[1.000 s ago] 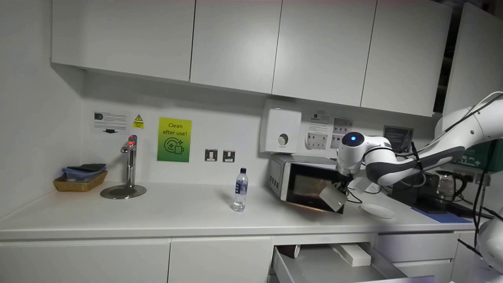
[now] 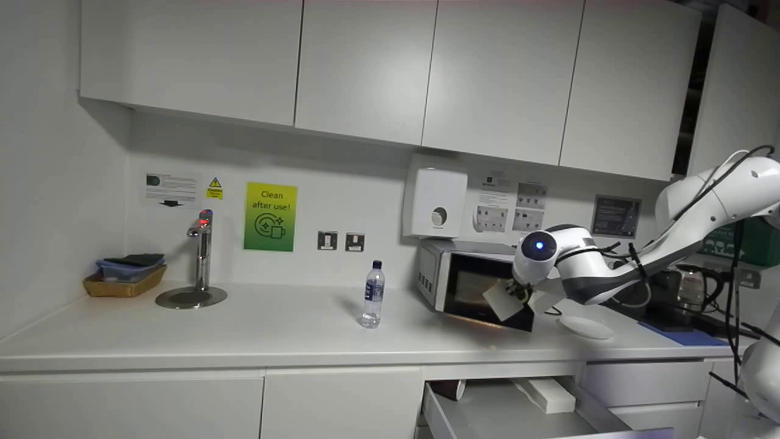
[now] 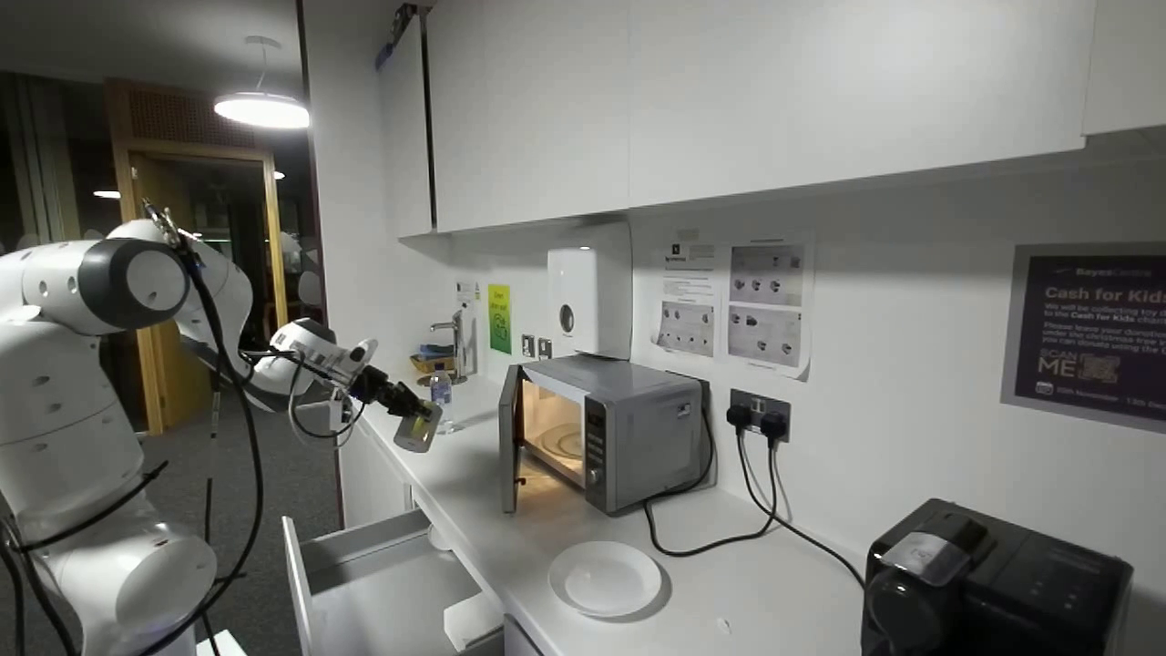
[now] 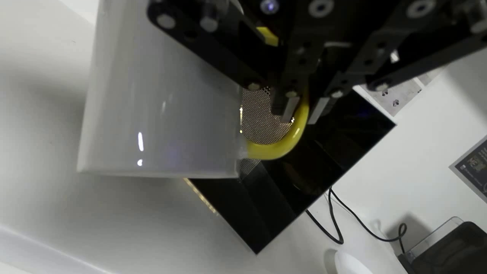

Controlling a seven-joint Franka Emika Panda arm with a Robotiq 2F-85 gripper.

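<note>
A white mug (image 4: 164,105) with a yellow handle (image 4: 277,148) fills the left of the wrist view. My gripper is shut on that handle, which passes between its fingertips. In exterior view 1 the mug (image 2: 503,300) hangs tilted in front of the microwave door, above the counter. Exterior view 2 shows the mug (image 3: 417,430) clear of the counter, on the outer side of the open door. The microwave (image 3: 645,432) is lit inside, with a turntable visible.
A white plate (image 3: 604,579) lies on the counter near the microwave. Below, a drawer (image 2: 497,417) stands open, holding a white box (image 2: 549,396) and a cup (image 2: 451,390). A water bottle (image 2: 373,296) stands left of the microwave. Counter room toward the tap (image 2: 204,252) is clear.
My gripper has shifted a little left in exterior view 1, carrying the mug with it. The wrist sits lower and the mug's tilt has changed. The microwave door looks unmoved.
</note>
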